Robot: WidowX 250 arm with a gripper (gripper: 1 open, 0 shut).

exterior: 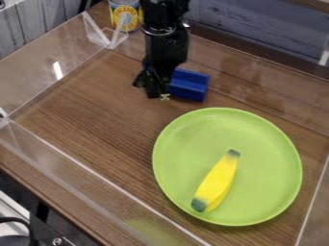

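My gripper point(157, 85) hangs low at the upper middle, shut, with nothing visible between its fingers, just at the left end of a blue block point(189, 85) lying on the wooden table. The dark fingers partly hide that end; whether they touch it is unclear.
A green plate point(257, 192) with a yellow banana point(216, 181) on it fills the lower right. A can point(125, 17) stands at the back left beside clear plastic. The table's left middle is clear, bounded by transparent walls.
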